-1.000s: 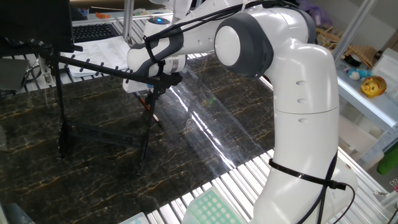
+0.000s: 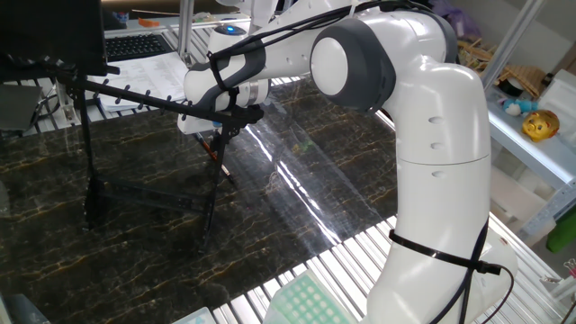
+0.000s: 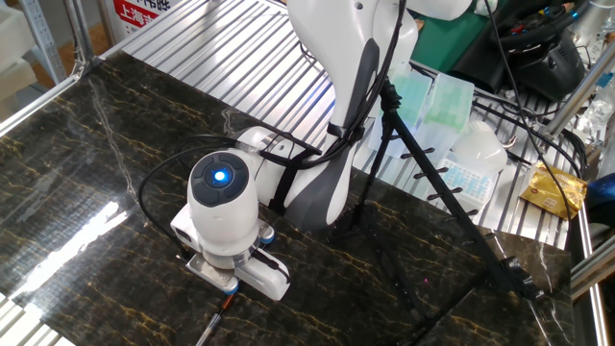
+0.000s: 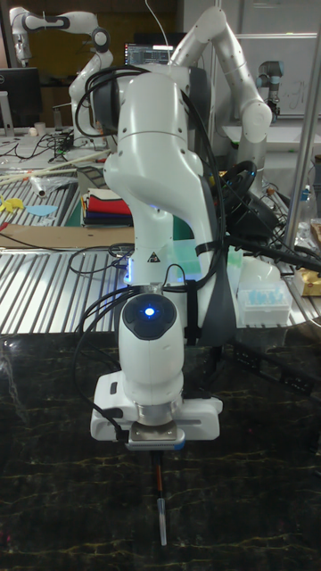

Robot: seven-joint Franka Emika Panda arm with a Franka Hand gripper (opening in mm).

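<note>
A thin stick like a brush or pen (image 4: 161,518), dark and orange-brown near the top with a pale silvery lower end, shows directly below my gripper (image 4: 158,451). In exterior view 2 the same stick (image 3: 217,315) slants out from beneath the hand's near side. The hand and its mount cover the fingertips in every view, so whether they grip the stick or stand apart from it is hidden. A black frame rack (image 2: 153,101) with a row of small pegs along its top bar stands upright on the dark marbled tabletop (image 2: 297,162), close beside the arm.
Pale boxes and a blue-and-white tip rack (image 3: 461,183) stand on the slatted metal surface behind the tabletop, near a gold packet (image 3: 553,189). Black cables hang along the arm. The tabletop (image 3: 86,163) is clear on the side away from the black rack.
</note>
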